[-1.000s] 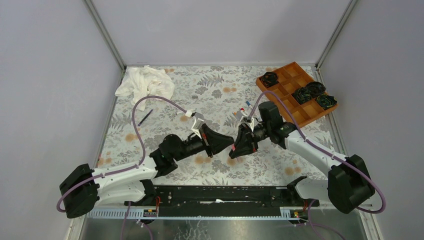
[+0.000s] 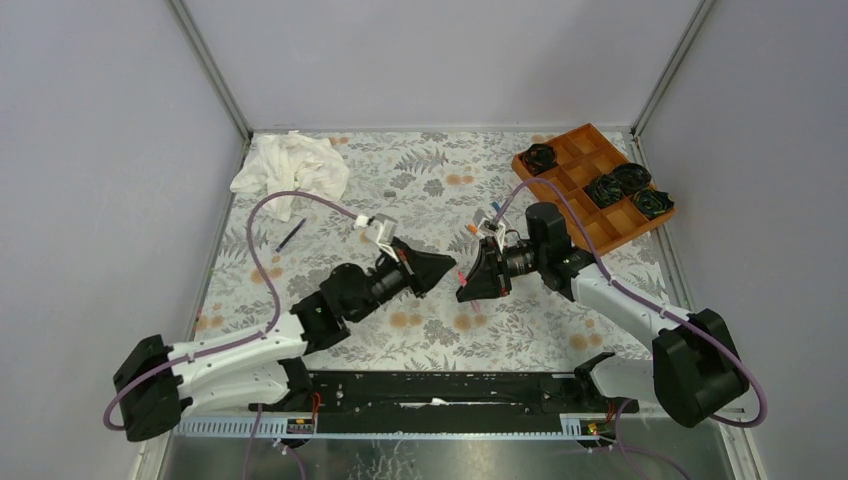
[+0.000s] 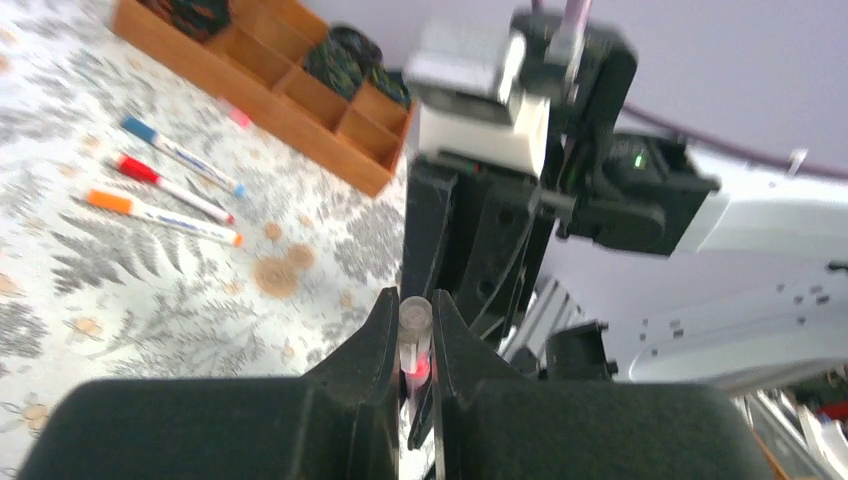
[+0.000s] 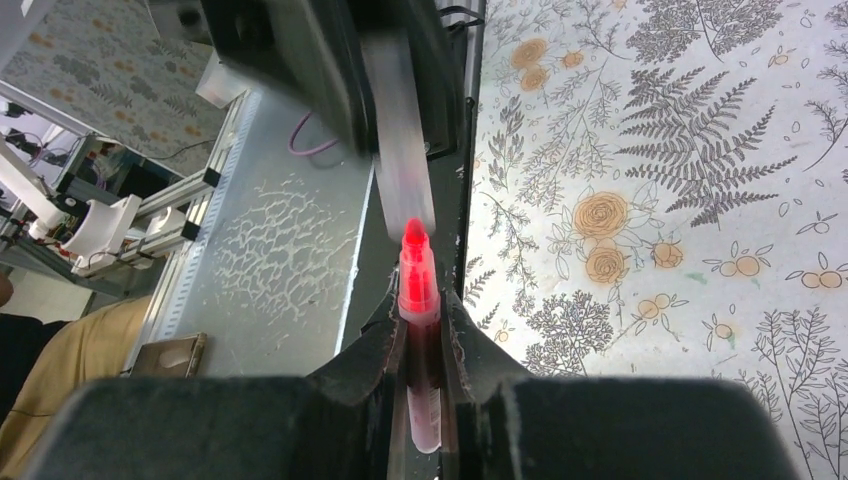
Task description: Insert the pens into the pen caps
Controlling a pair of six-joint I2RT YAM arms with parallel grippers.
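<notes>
My left gripper (image 2: 440,270) is shut on a clear, whitish piece (image 3: 414,325), which fills the space between its fingertips in the left wrist view. My right gripper (image 2: 474,284) holds an upright pink pen (image 4: 418,280) between its fingers, nib up. In the right wrist view a blurred clear tube (image 4: 400,150) in the left gripper hangs just above the nib; whether they overlap in depth is hard to tell. Orange (image 3: 163,213), red (image 3: 175,188) and blue (image 3: 182,155) markers lie on the table.
A wooden compartment tray (image 2: 628,225) with dark coiled items stands back right. A white cloth (image 2: 289,165) lies back left, with a dark pen (image 2: 291,234) below it. The table centre behind the grippers is mostly clear.
My left gripper has drawn back leftward from the right one, opening a gap in the top view. The right gripper has shifted only slightly.
</notes>
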